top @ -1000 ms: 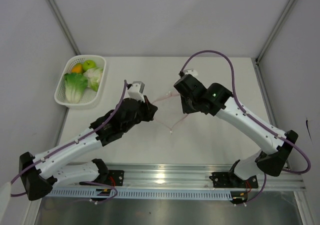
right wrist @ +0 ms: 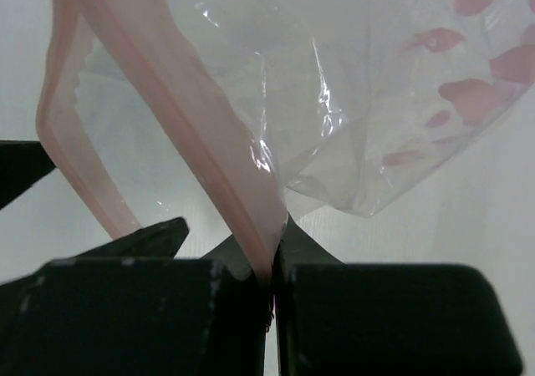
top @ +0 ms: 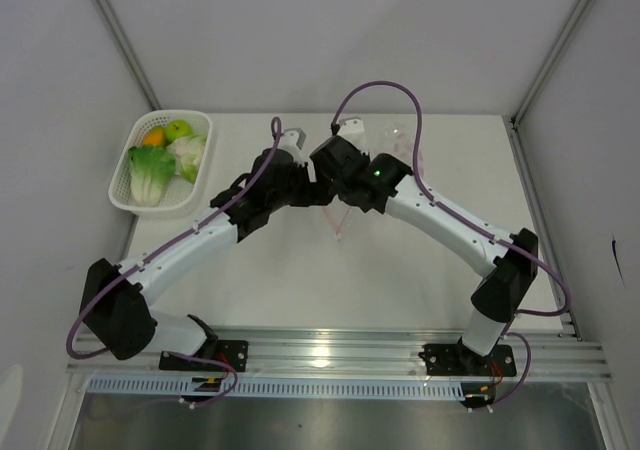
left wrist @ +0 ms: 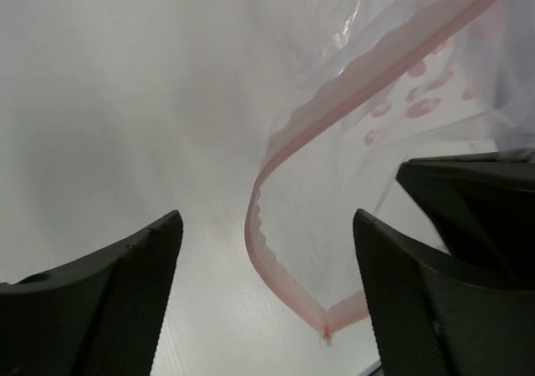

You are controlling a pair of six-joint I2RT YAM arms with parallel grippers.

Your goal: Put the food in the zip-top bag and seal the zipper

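Note:
The clear zip top bag point(left wrist: 309, 226) with pink zipper edge and pink spots hangs at the table's middle, partly hidden by the arms in the top view. My left gripper is part open around the bag's edge, its fingers apart, not gripping it. My right gripper is shut on the pink zipper band point(right wrist: 201, 134). In the top view both grippers meet near the centre; black fingertips of the other gripper show at the left of the right wrist view.
A white basket point(top: 120, 185) at the back left holds lettuce point(top: 152, 173), a pale leafy head, a green apple point(top: 178, 130) and an orange fruit point(top: 154, 137). The front table area is clear.
Both grippers have moved toward the back and closer together, the bag shifting with them. The bag's pink opening is now mostly hidden in the top view.

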